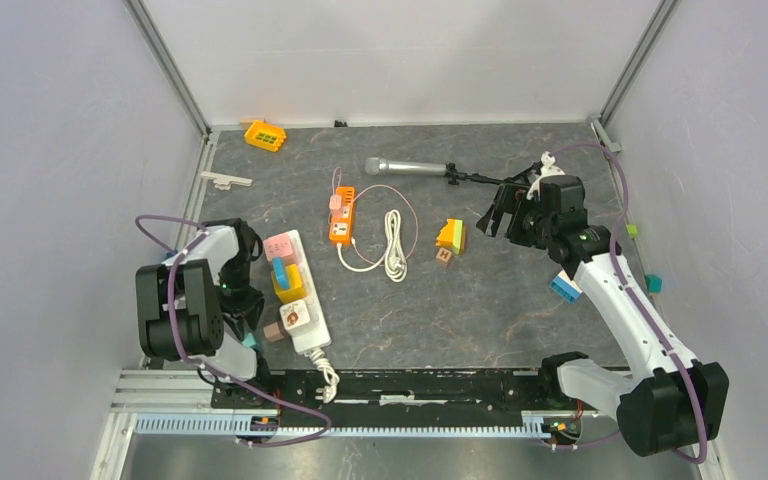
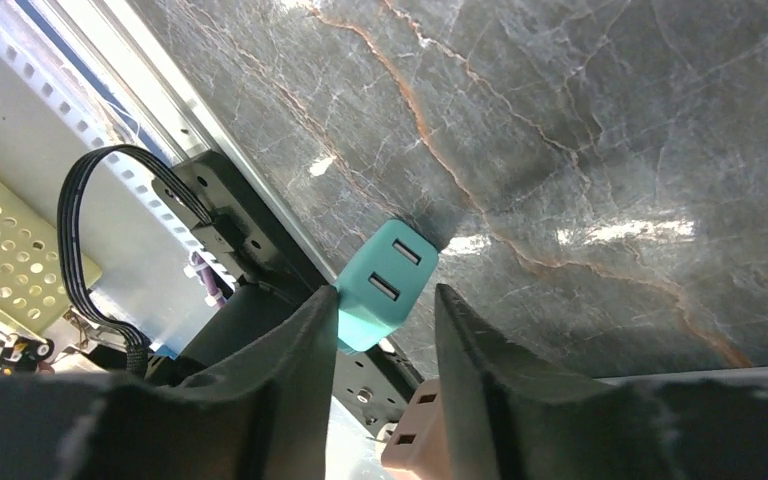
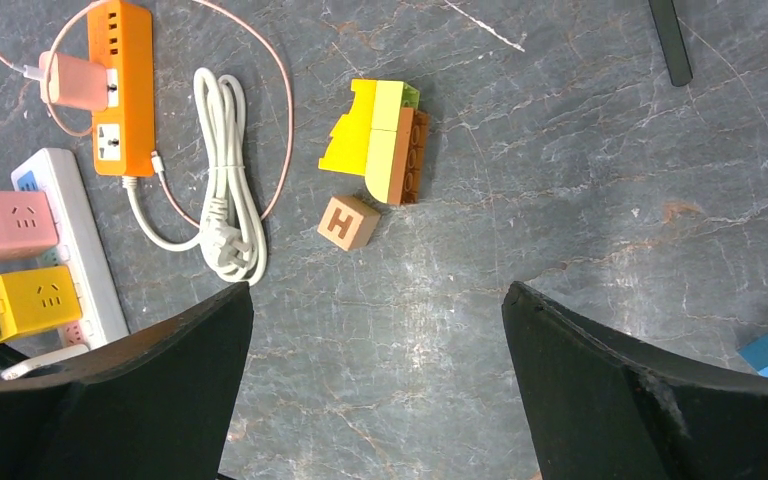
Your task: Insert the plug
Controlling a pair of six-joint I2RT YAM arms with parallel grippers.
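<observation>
A small teal block with two slots (image 2: 388, 280) lies by the rail at the table's front left edge. My left gripper is part open around it, one finger on either side. A clear gap shows beside the right finger; contact with the left finger I cannot tell. From above, the left hand (image 1: 240, 318) covers part of the block. The white power strip (image 1: 312, 308) is just to its right, carrying pink, yellow-and-blue and white cube plugs. High over the right half of the table, my right gripper is open and empty.
A brown block (image 1: 275, 331) sits between the teal one and the strip. At centre are an orange power strip (image 1: 342, 216), a coiled white cable (image 1: 394, 248), yellow bricks (image 1: 451, 236) and a small wooden block (image 3: 348, 222). A microphone (image 1: 407, 167) lies behind them. Front centre is clear.
</observation>
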